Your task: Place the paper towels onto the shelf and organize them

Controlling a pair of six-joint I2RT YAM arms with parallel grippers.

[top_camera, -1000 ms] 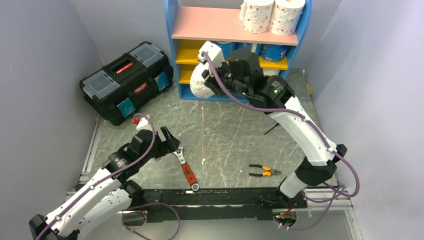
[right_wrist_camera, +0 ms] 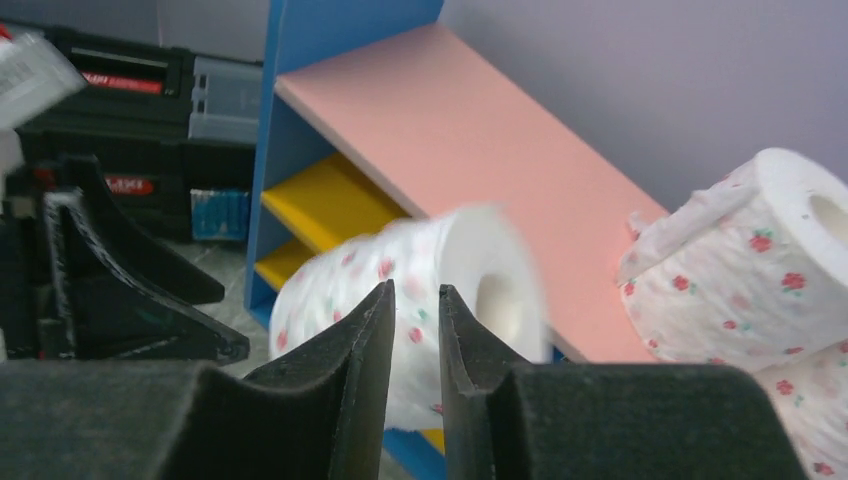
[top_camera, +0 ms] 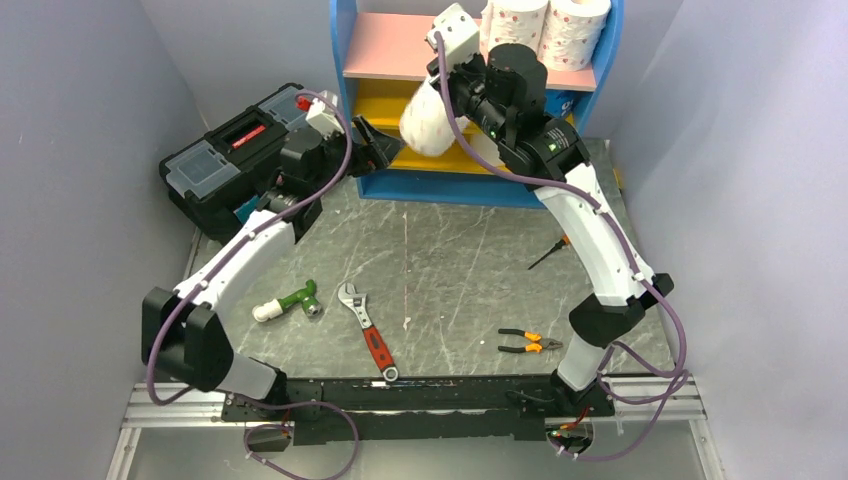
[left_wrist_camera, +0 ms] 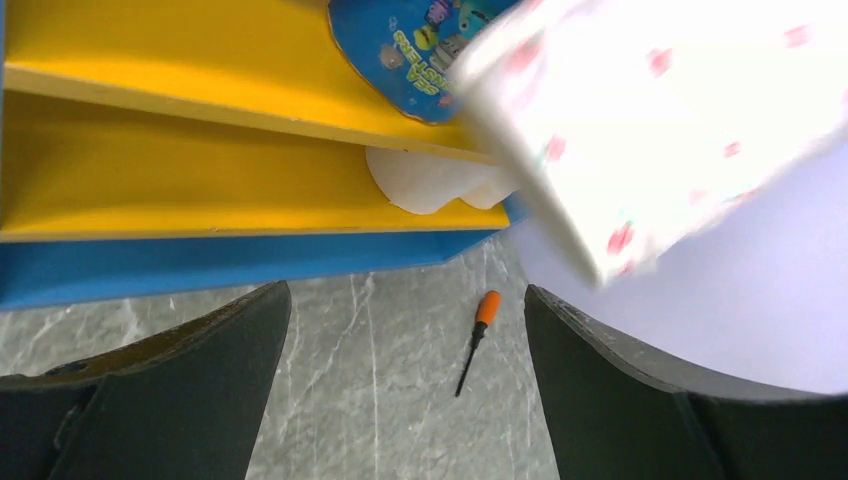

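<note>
A white paper towel roll with red prints (top_camera: pixel 427 122) hangs in front of the shelf (top_camera: pixel 450 189), with my right gripper shut on it. In the right wrist view the roll (right_wrist_camera: pixel 345 290) is tilted, its hollow end toward the camera. Just left of the roll, my left gripper (top_camera: pixel 392 146) is open with nothing between its fingers. The left wrist view shows the roll (left_wrist_camera: pixel 680 110) above and beyond the right finger, apart from it. Two more rolls (top_camera: pixel 514 25) (top_camera: pixel 573 35) stand on the right of the pink top board (top_camera: pixel 392 45).
Blue packs (left_wrist_camera: pixel 400 55) sit on the yellow middle shelf, and white rolls (left_wrist_camera: pixel 425 180) below. A black toolbox (top_camera: pixel 225 160) is left of the shelf. Hammer (top_camera: pixel 290 302), wrench (top_camera: pixel 368 332), pliers (top_camera: pixel 530 341) and screwdriver (top_camera: pixel 549 252) lie on the floor. The top board's left side is bare.
My left gripper has travelled up and right, from the floor area to beside the held roll. My right gripper has moved up and slightly right with the roll, its wrist now over the top board.
</note>
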